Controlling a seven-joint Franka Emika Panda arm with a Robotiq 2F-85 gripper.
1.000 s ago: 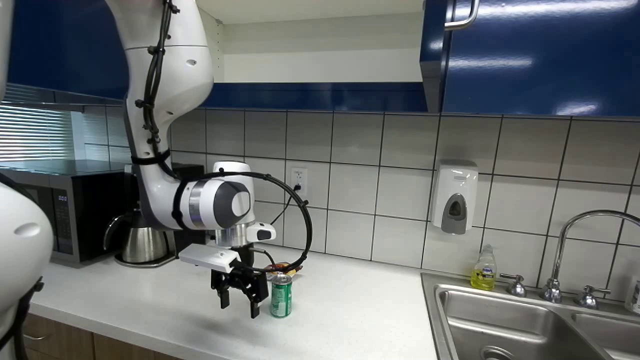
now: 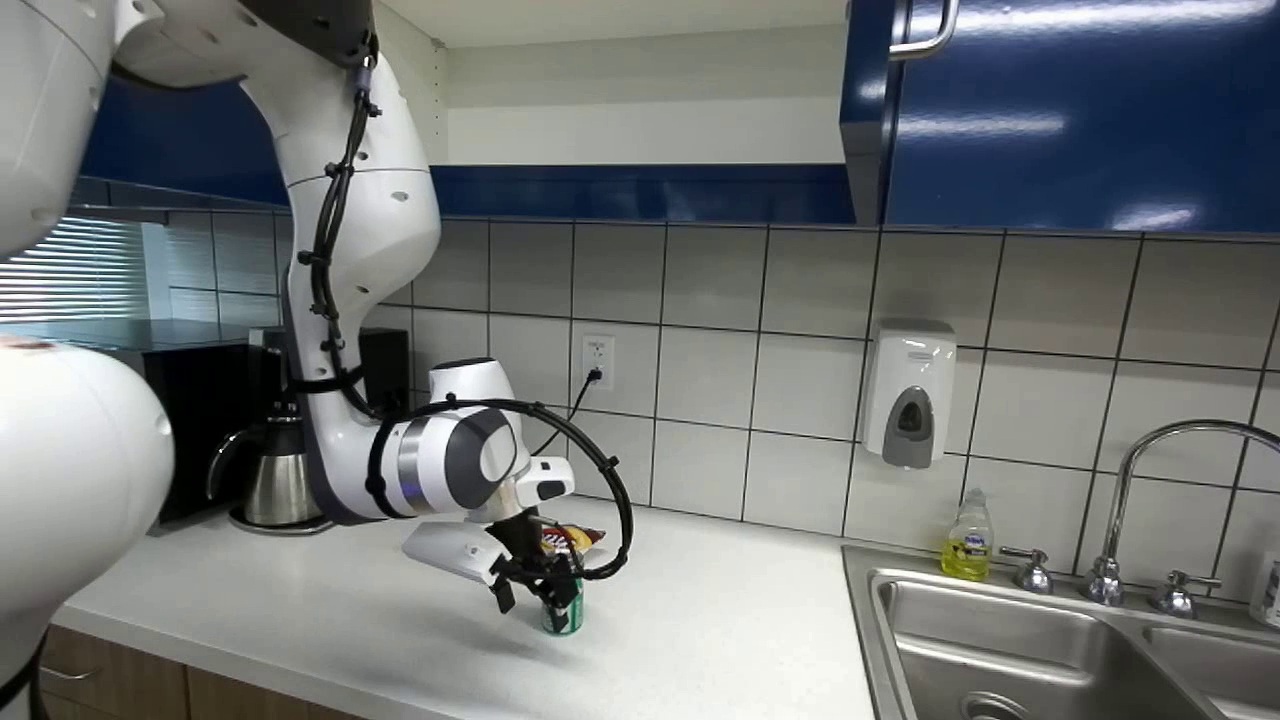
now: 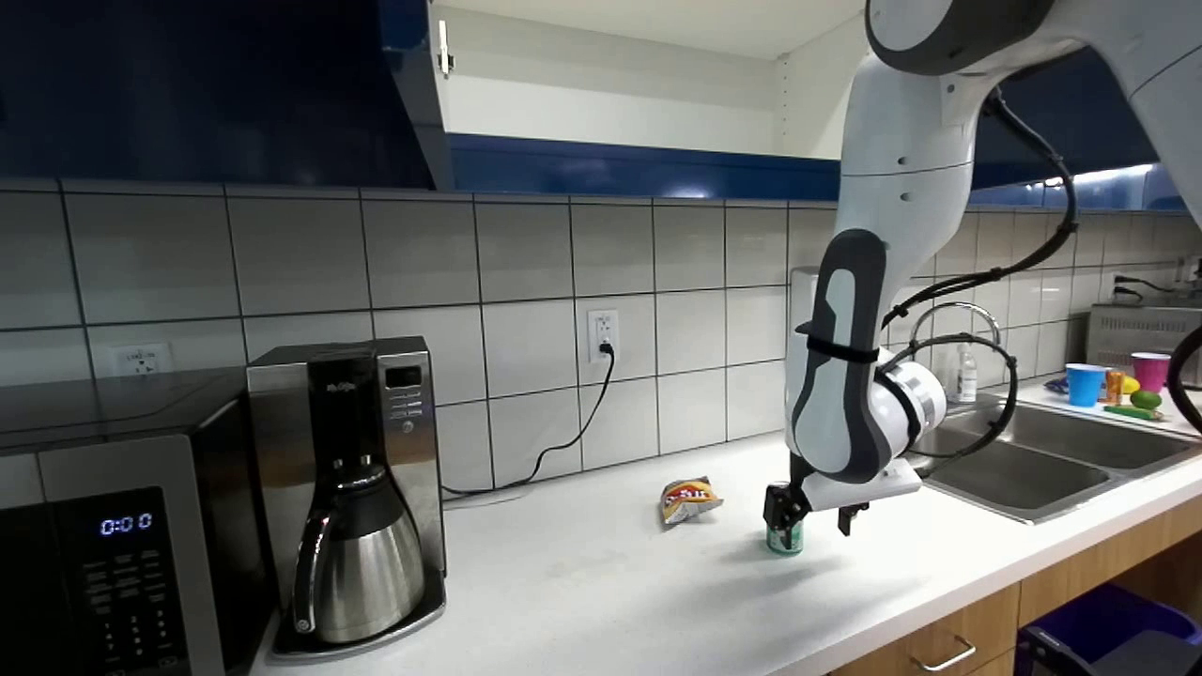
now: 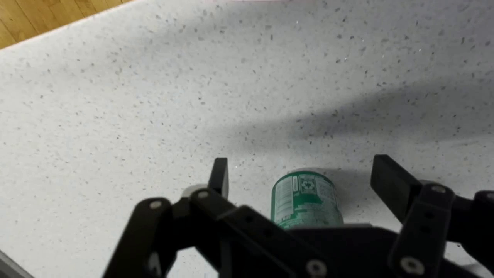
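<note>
A small green can (image 2: pixel 564 611) stands upright on the white counter, partly hidden behind my gripper (image 2: pixel 530 606). In the second exterior view the can (image 3: pixel 785 540) shows just below and behind the gripper (image 3: pixel 819 531). The wrist view has the green can (image 4: pixel 305 199) between and beyond the two spread fingers of my gripper, its lower part covered by the gripper's body. The fingers are open and nothing is held. A crumpled chip bag (image 3: pixel 688 499) lies on the counter toward the wall.
The sink (image 2: pixel 1008 636) is to the right, with a soap bottle (image 2: pixel 967 539) at its back edge. A coffee maker (image 3: pixel 349 507) and microwave (image 3: pixel 124 530) occupy the left end. Counter between them and the can is clear. The cabinet shelf (image 2: pixel 648 102) overhead is open and empty.
My gripper has moved right and tilted, from standing left of the can to partly covering it in the first exterior view. The can stands in the same place.
</note>
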